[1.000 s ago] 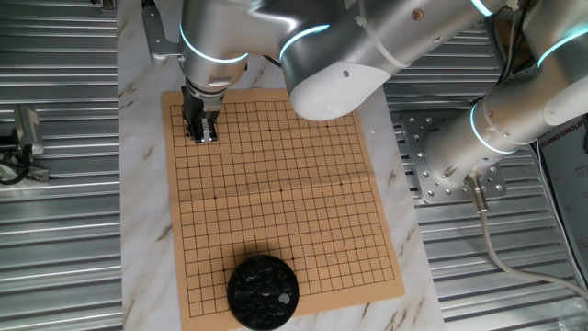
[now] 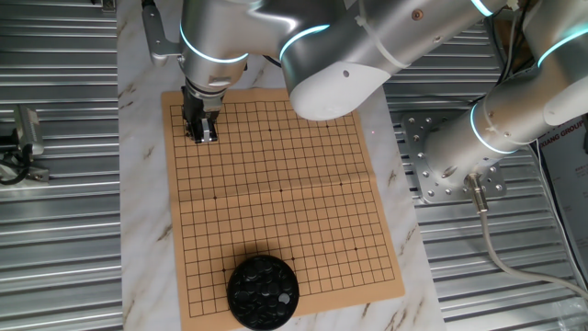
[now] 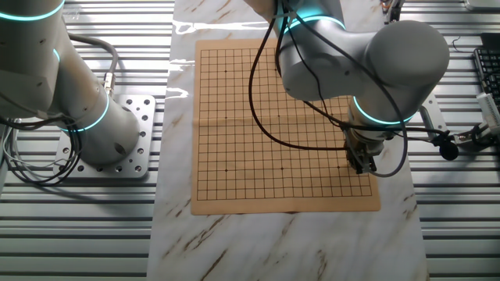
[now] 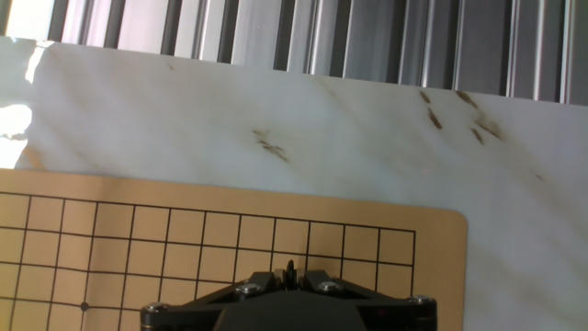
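A tan Go board (image 2: pixel 276 221) with a black grid lies on the marble table. Over its far left corner in exterior view 1 my gripper (image 2: pixel 204 138) points down. In the wrist view the gripper has its tips close together, with a thin, dark, upright piece between them that looks like a black stone on edge. A round black bowl (image 2: pixel 263 292) full of black stones rests on the board's near edge. No stones show on the uncovered part of the board. Exterior view 2 mostly hides the gripper (image 3: pixel 361 162) behind the arm and its cables.
Bare marble (image 2: pixel 145 211) borders the board. The arm's base plate (image 2: pixel 418 156) stands to the right in exterior view 1, and a metal fixture (image 2: pixel 28 138) sits at the left. A loose cable loop (image 3: pixel 251 94) hangs over the board.
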